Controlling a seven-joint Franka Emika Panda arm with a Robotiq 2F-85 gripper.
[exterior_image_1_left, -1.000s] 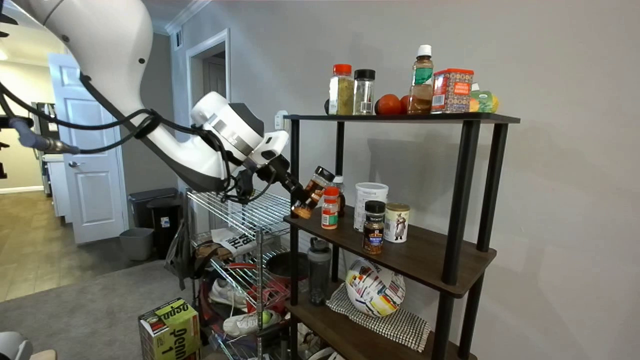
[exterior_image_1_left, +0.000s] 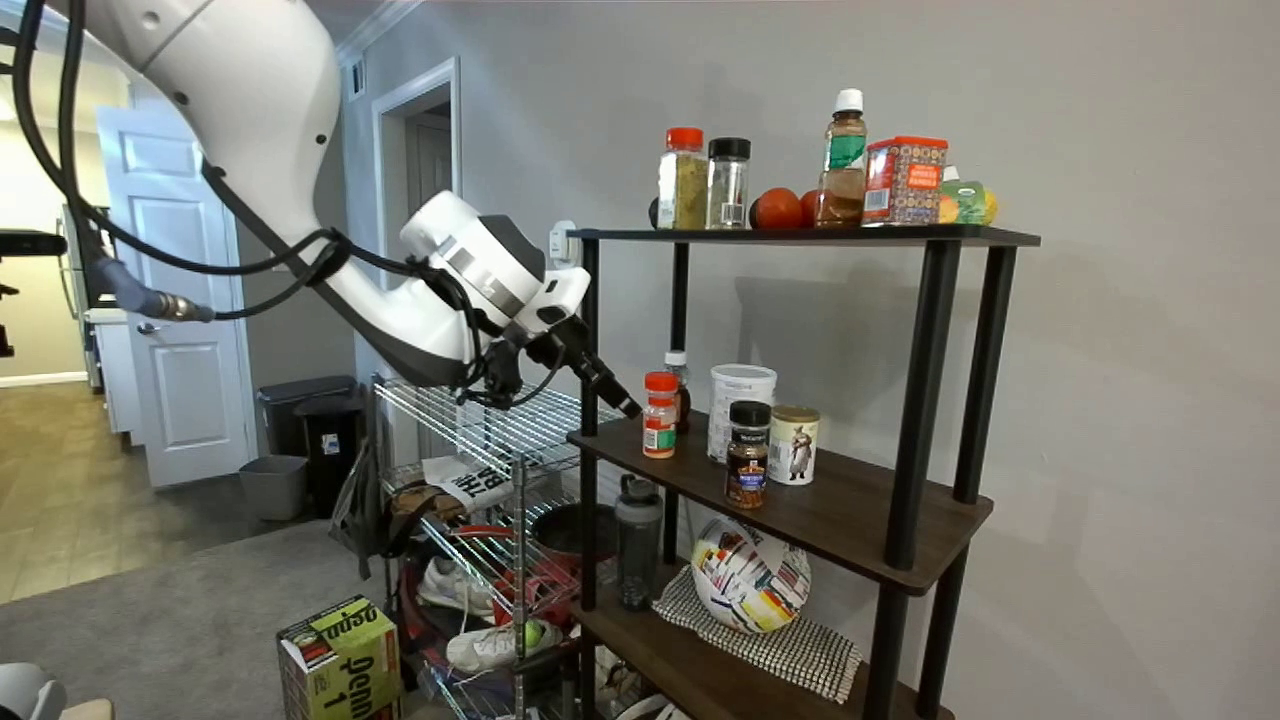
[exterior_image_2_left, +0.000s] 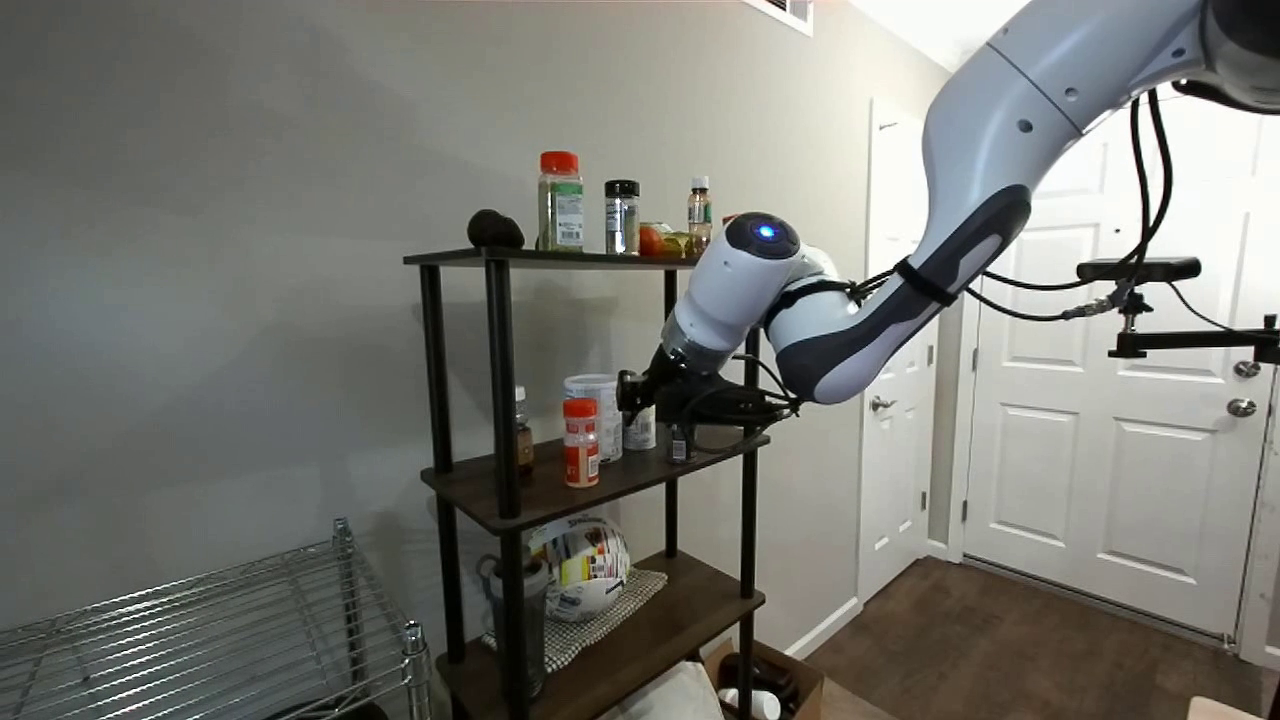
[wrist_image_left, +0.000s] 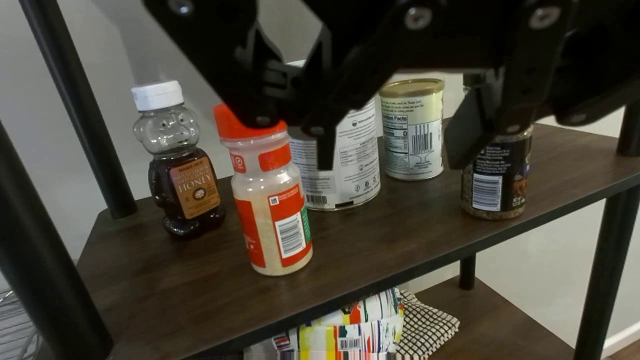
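Observation:
My gripper stands open above the middle shelf (wrist_image_left: 180, 288), its two fingers apart with nothing held between them. In the wrist view, a red-capped seasoning bottle (wrist_image_left: 273, 210) stands upright beside the left finger, which hides part of its cap. A honey bear bottle (wrist_image_left: 184, 174) is farther left. Behind the fingers are a white tub (wrist_image_left: 354, 162) and a gold-lidded can (wrist_image_left: 414, 135). The right finger partly covers a dark-labelled spice jar (wrist_image_left: 495, 180) near the shelf's front edge. Exterior view 1 shows the gripper (exterior_image_1_left: 629, 409) just left of the red-capped bottle (exterior_image_1_left: 660, 420).
Black shelf posts (exterior_image_1_left: 924, 396) flank the shelf. Several containers and tomatoes stand on the top shelf (exterior_image_1_left: 792, 236). Below are a patterned ball (exterior_image_1_left: 750, 576) and a dark bottle (exterior_image_1_left: 638, 540). A wire rack (exterior_image_1_left: 480, 420) adjoins on the left. The middle shelf's right part is clear.
A second ago the gripper was shut on a tilted, black-lidded spice jar beside the red-capped bottle. That jar is gone from the gripper and from view. The arm has shifted slightly right.

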